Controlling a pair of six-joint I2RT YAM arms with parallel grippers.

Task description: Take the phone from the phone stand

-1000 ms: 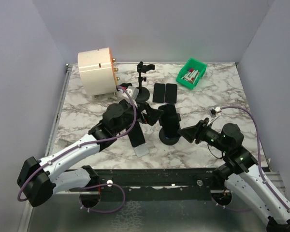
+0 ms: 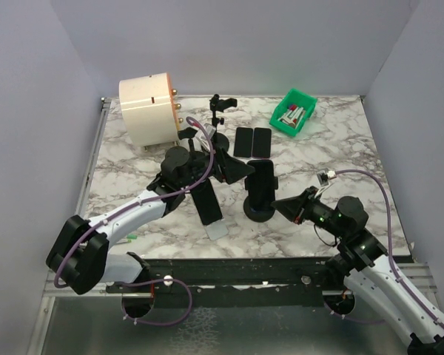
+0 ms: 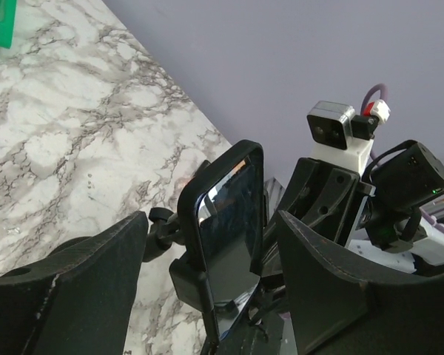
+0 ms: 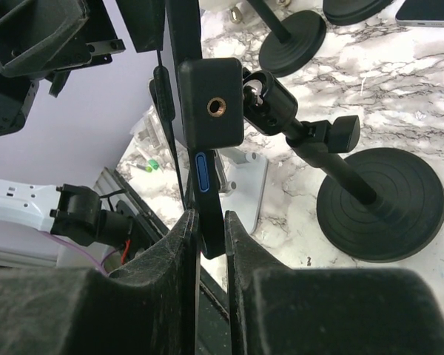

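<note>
A black phone stands upright in a round-based stand at the table's middle; in the left wrist view its glossy face fills the centre, its side shows in the right wrist view. My left gripper is at the phone's upper left, its fingers apart on either side of the phone in its own view, not visibly touching it. My right gripper is at the phone's lower edge; in its wrist view the fingertips nearly meet on that bottom end, and whether they grip it is unclear.
Two phones lie behind, beside a green bin. Other black stands and a white cylinder are at back left. Another phone lies left of the stand. The table's right side is clear.
My left arm has moved up and rightward toward the phone's top. My right gripper has moved slightly down at the phone's lower end, and its fingers look closer together.
</note>
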